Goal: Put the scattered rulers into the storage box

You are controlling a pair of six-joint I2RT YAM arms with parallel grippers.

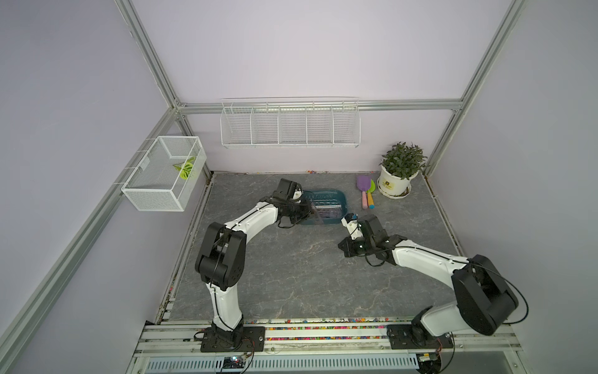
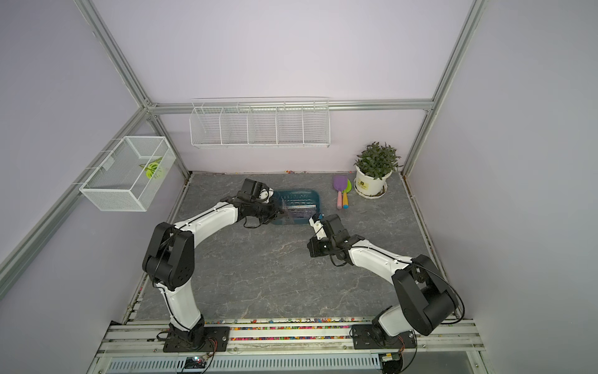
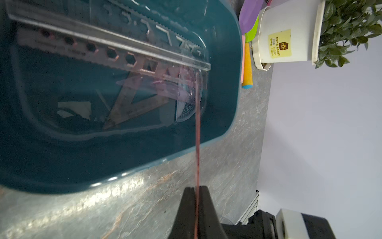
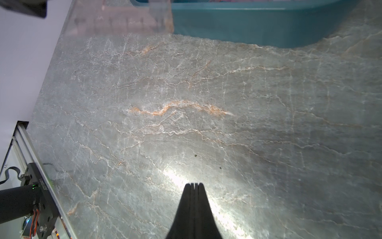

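A clear pinkish triangular ruler (image 3: 197, 131) is pinched in my left gripper and seen edge-on in the left wrist view. Its far end reaches over the teal storage box; the right wrist view shows part of this held ruler (image 4: 119, 18) blurred near the box's left end. Inside the box lie a long clear ruler (image 3: 119, 47), a triangle (image 3: 137, 107) and a protractor (image 3: 186, 107). My right gripper is shut and empty above the counter, in front of the box's right side.
To the right of the box stand a potted plant (image 1: 393, 182) and a purple and a green toy shovel (image 1: 363, 184). A wire rack (image 1: 290, 127) hangs on the back wall, a white basket (image 1: 163, 174) on the left. The grey counter (image 1: 292, 280) in front is bare.
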